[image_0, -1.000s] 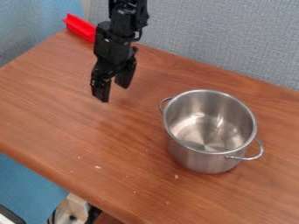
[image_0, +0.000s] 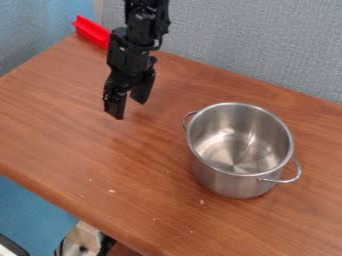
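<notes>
My black gripper (image_0: 127, 100) hangs over the left-middle of the wooden table in the camera view, its two fingers spread open with nothing between them. A steel pot (image_0: 241, 178) with two side handles stands on the right half of the table, apart from the gripper. It is upright and looks empty inside.
A red object (image_0: 91, 30) lies at the table's back left edge, partly behind the arm. The wooden table (image_0: 107, 170) is otherwise bare across its left and front. Grey textured panels border the back, and a blue surface shows beyond the left edge.
</notes>
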